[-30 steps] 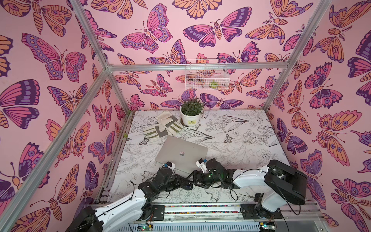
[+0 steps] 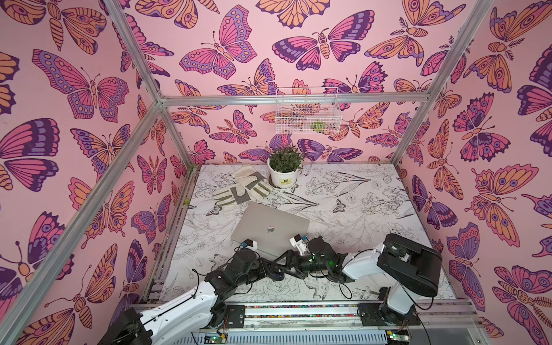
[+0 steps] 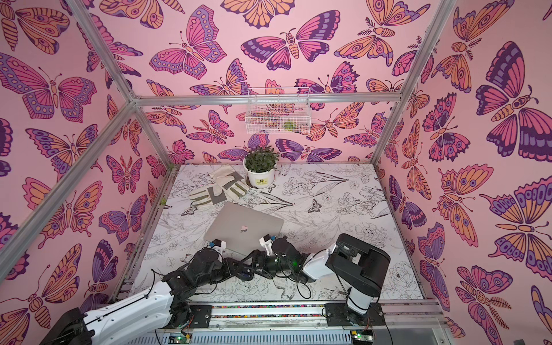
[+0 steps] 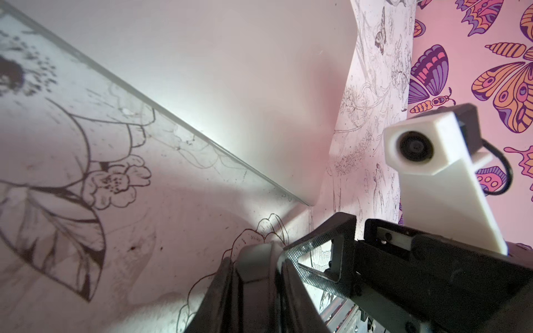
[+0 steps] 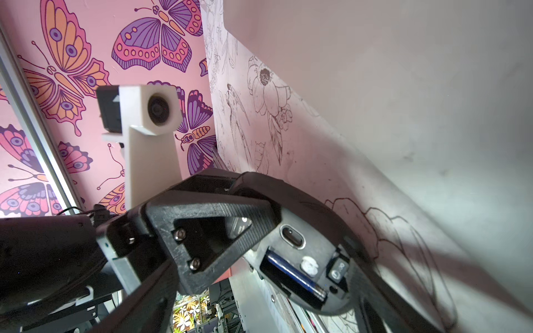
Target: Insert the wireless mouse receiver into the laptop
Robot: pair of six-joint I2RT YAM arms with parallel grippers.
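The closed silver laptop [image 2: 267, 221] lies on the table, in front of both arms. Below its near edge my left gripper [image 2: 272, 270] is shut on a black mouse [image 4: 258, 277], held tilted. The right wrist view shows the mouse's uncovered underside, with a blue battery [image 5: 294, 277] and a small metallic piece, apparently the receiver [image 5: 337, 269], in a slot at the edge. My right gripper is open, its fingers [image 5: 383, 297] spread on either side of the mouse's underside. Nothing is gripped between them; whether they touch the mouse I cannot tell.
Work gloves [image 2: 244, 187] and a potted plant [image 2: 283, 169] stand behind the laptop. A wire basket [image 2: 307, 123] hangs on the back wall. The table's right side [image 2: 368, 201] is clear. Both grippers are very close together.
My right gripper has moved left, right up to the mouse and the left gripper. The left arm and the laptop stay where they were.
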